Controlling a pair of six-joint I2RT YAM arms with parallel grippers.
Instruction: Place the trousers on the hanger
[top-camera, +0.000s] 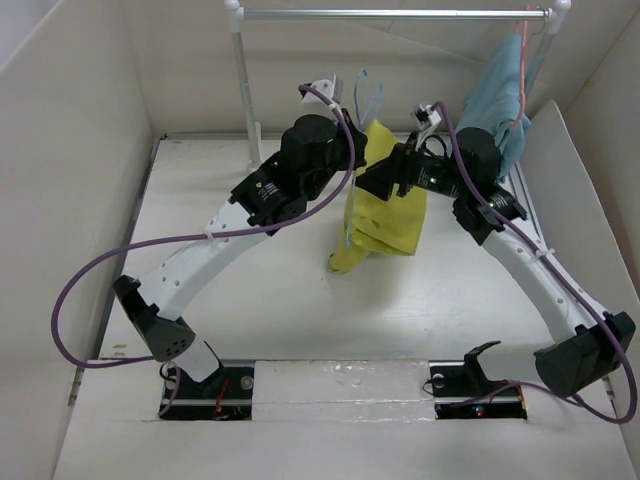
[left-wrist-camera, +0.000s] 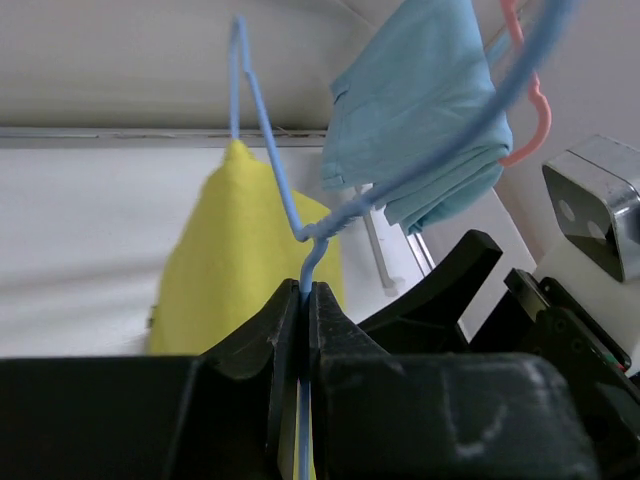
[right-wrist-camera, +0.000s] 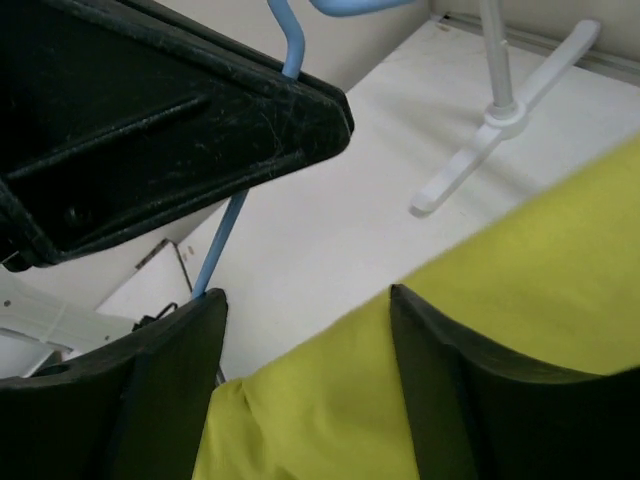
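Observation:
The yellow trousers (top-camera: 392, 220) hang draped over the light blue hanger (left-wrist-camera: 256, 90), lifted off the floor. My left gripper is shut on the hanger's thin blue wire, which runs up between its fingertips. In the right wrist view, yellow cloth (right-wrist-camera: 330, 400) lies beyond and partly behind my right gripper, whose fingers stand wide apart. It is open, close to the right side of the hanger and trousers. The two arms nearly meet in the top view, so part of the cloth's upper edge is covered.
A metal rail (top-camera: 395, 14) on white posts spans the back. On its right end hangs a blue garment (top-camera: 495, 105) on a pink hanger (top-camera: 522, 75). The rail's middle and left are empty. A post foot (right-wrist-camera: 505, 115) stands on the floor. Floor space in front is clear.

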